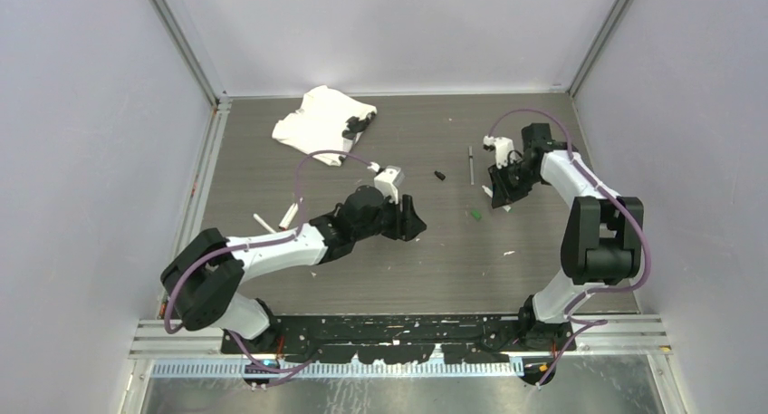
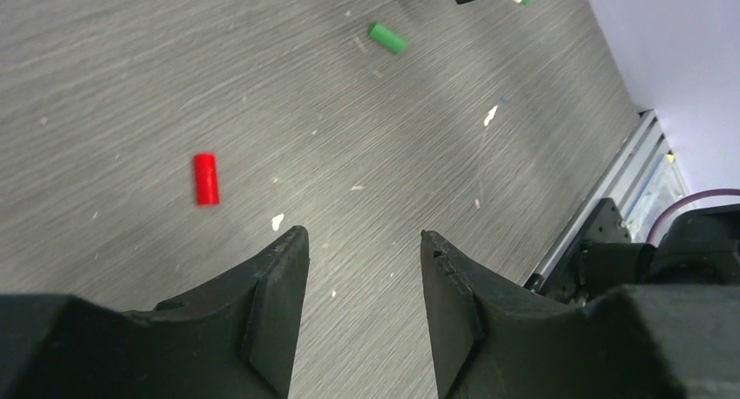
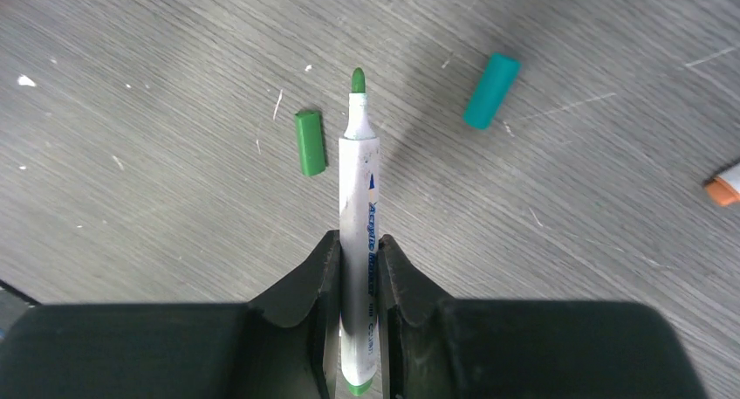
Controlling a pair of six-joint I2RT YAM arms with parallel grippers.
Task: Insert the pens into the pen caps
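A white pen with green tip (image 3: 359, 189) is clamped in my right gripper, its bare tip pointing away from the fingers. Beyond the fingers, on the table, lie a green cap (image 3: 311, 143), left of the pen in the right wrist view, and a teal cap (image 3: 492, 90) to its right. My left gripper stands open and empty above the table. A red cap (image 2: 206, 179) shows ahead of it to the left; in the top view the left gripper hides that cap. A black cap (image 1: 440, 175) lies between the arms.
Two pens lie at the left, a white pen (image 1: 264, 223) and another pen (image 1: 289, 216) near the left arm. A grey pen (image 1: 471, 165) lies left of the right gripper. A white cloth (image 1: 317, 124) sits at the back left. The front middle is mostly clear.
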